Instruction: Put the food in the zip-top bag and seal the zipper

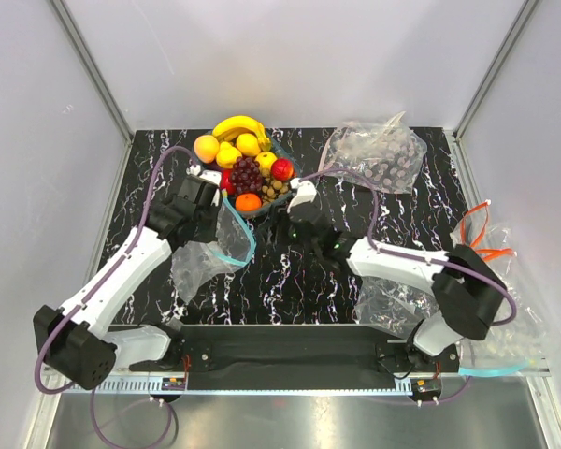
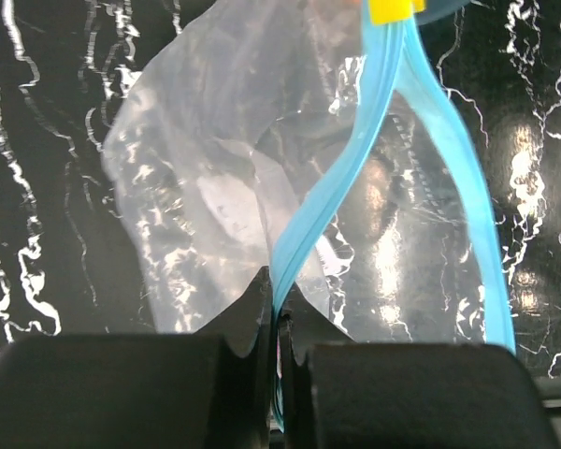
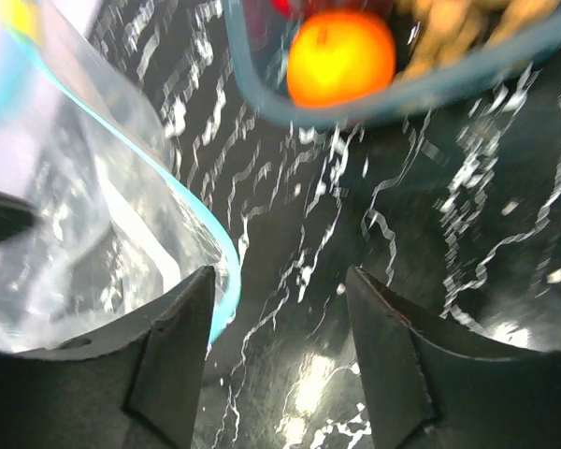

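Observation:
The clear zip top bag [image 1: 201, 265] with a blue zipper edge lies left of centre, its mouth spread apart. In the left wrist view the fingers of my left gripper are shut on one side of the bag's blue edge [image 2: 341, 182]. My right gripper is part open, its fingers apart with only the table showing between them; the bag's other blue edge [image 3: 201, 213] runs just beside its left finger. The food, a heap of fruit with bananas [image 1: 239, 126], grapes [image 1: 246, 175] and an orange [image 3: 341, 58], sits in a blue-grey basket [image 3: 374, 109].
Another clear bag [image 1: 374, 157] lies at the back right. Bags with orange and blue zippers [image 1: 505, 309] lie at the right edge, and a further clear bag [image 1: 388, 304] is under the right arm. Dark marbled table [image 1: 290, 290] shows bare at front centre.

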